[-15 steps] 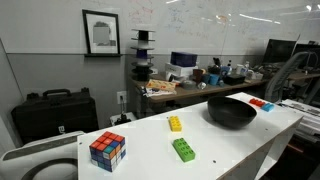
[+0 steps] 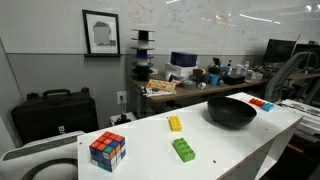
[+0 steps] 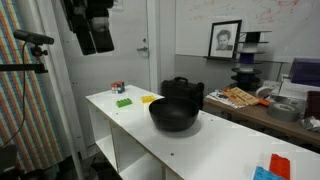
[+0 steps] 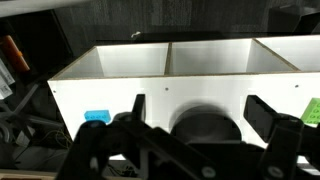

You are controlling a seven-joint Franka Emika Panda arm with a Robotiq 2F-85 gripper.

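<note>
With its two fingers wide apart, my gripper stands open and has nothing between them in the wrist view. Below it, the black bowl (image 4: 204, 126) lies on the white table, partly covered by the gripper body. A green block (image 4: 312, 112) is at the right edge of that view, and a blue block (image 4: 97, 116) is at the left. Exterior view 1 shows a yellow block (image 2: 175, 124) behind the green one and a Rubik's cube (image 2: 108, 151) at the near left. A red block (image 3: 280, 166) sits beside the blue one in exterior view 2.
Open white compartments (image 4: 205, 60) run along the table's side. A shelf with wooden pieces (image 3: 237, 97) and dark trays stands behind the table, near a black case (image 2: 55, 114). Bare table surface (image 3: 215, 150) lies between the bowl and the red and blue blocks.
</note>
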